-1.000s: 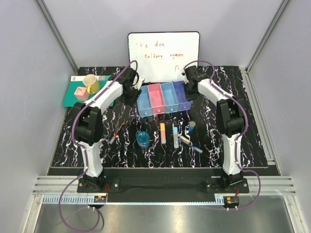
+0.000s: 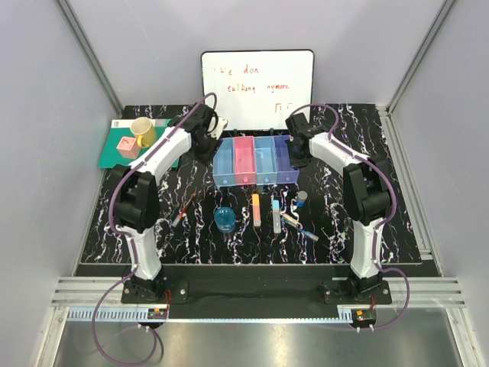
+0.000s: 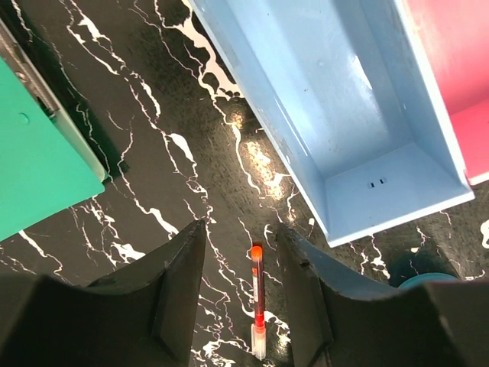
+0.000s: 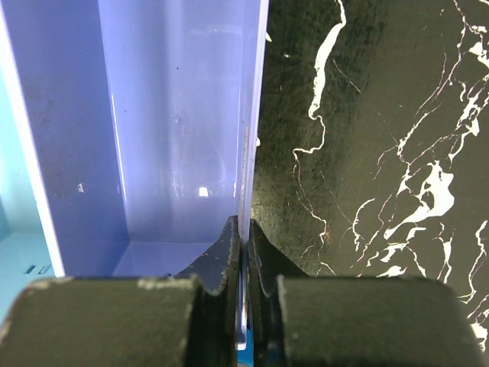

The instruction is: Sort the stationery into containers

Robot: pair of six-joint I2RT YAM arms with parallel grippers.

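Note:
Four open bins stand side by side: a light blue bin (image 2: 224, 163) on the left, a pink bin (image 2: 244, 157), a second light blue bin (image 2: 265, 160) and a purple bin (image 2: 285, 170). My right gripper is shut on the purple bin's right wall. Left of the first light blue bin, my left gripper is part open with nothing between its fingers. A red marker (image 2: 184, 209) lies on the table at front left. In front of the bins lie an orange stick (image 2: 256, 209), a light blue-capped stick (image 2: 276, 216) and a blue-and-white pen-like item (image 2: 299, 226).
A blue round container (image 2: 225, 219) and a small blue-topped pot (image 2: 301, 198) stand in front of the bins. On a green board (image 2: 111, 155) at left are a yellow mug (image 2: 143, 131) and a pink block (image 2: 128, 147). A whiteboard (image 2: 258, 89) rises behind.
The row of bins was slanted and now sits squarer and slightly nearer the front. My right gripper came forward with the purple wall; the left has opened away from the bins and holds nothing.

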